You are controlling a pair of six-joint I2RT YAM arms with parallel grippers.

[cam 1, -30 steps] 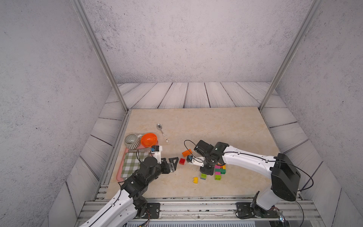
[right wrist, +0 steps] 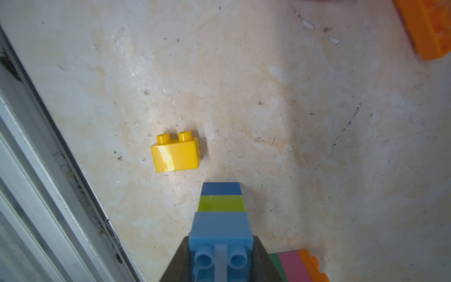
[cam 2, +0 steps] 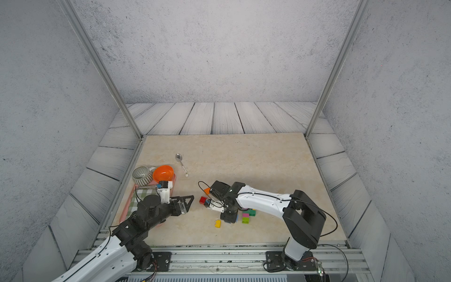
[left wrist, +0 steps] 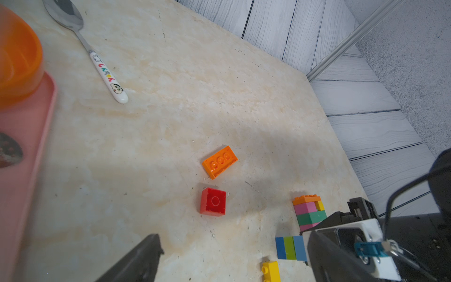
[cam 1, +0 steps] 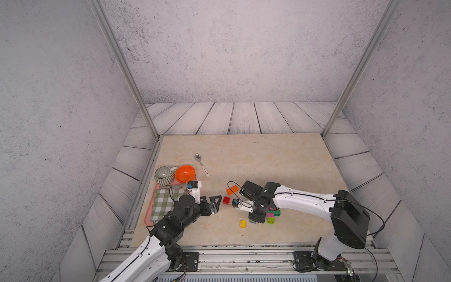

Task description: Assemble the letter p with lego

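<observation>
My right gripper is shut on a light blue brick, whose round studs show between the fingers. Directly beyond it, in line, are a lime brick and a dark blue brick; the light blue one appears to touch the lime one. A yellow brick lies apart on the table close by. Beside the right gripper stands a built group of pink, green, orange and yellow bricks. My left gripper hovers open and empty near a red brick and an orange brick.
At the left, a pink tray carries an orange bowl, a striped cup and a checked cloth. A spoon lies behind. The back of the table is bare.
My right gripper has come down and slightly toward the table's front, now covering the lime brick in the top left view. The left arm is still.
</observation>
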